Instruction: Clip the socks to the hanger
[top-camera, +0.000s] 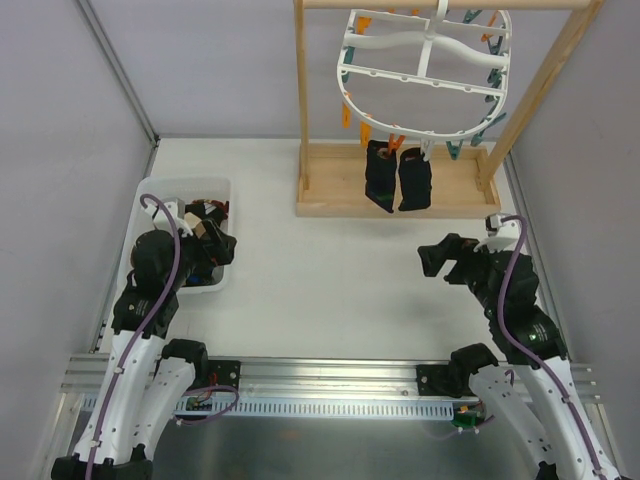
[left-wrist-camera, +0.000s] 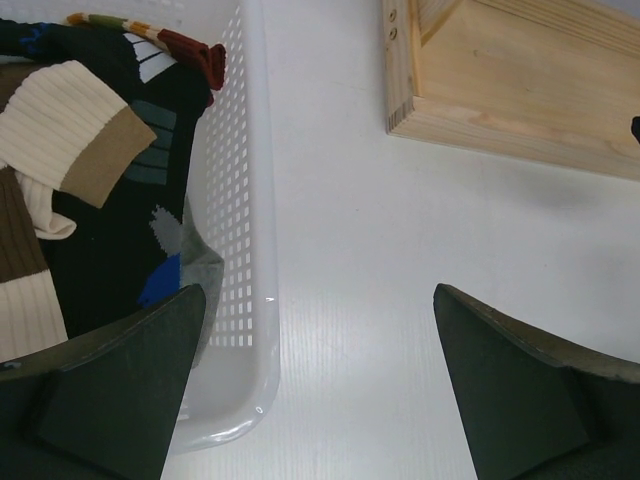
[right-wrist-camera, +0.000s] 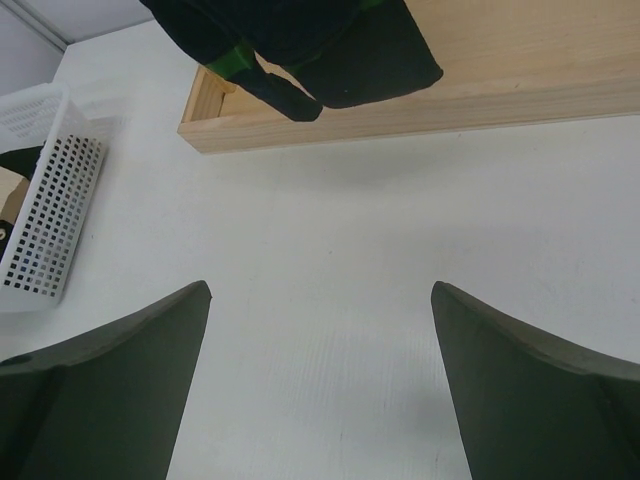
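Observation:
Two dark socks (top-camera: 381, 175) (right-wrist-camera: 365, 60) hang clipped from the white oval hanger (top-camera: 422, 75) at the back right, over a wooden tray. More socks, black, cream and brown (left-wrist-camera: 80, 140), lie in a white basket (top-camera: 140, 220) (left-wrist-camera: 262, 200) on the left. My left gripper (top-camera: 218, 248) is open over the basket's right side, nothing between its fingers. My right gripper (top-camera: 445, 258) is open above the table at the right, in front of the hanging socks, empty.
The wooden stand (top-camera: 545, 75) holds the hanger above its tray base (top-camera: 330, 205) (right-wrist-camera: 500, 110). The middle and front of the white table (top-camera: 330, 290) are clear. Walls bound both sides.

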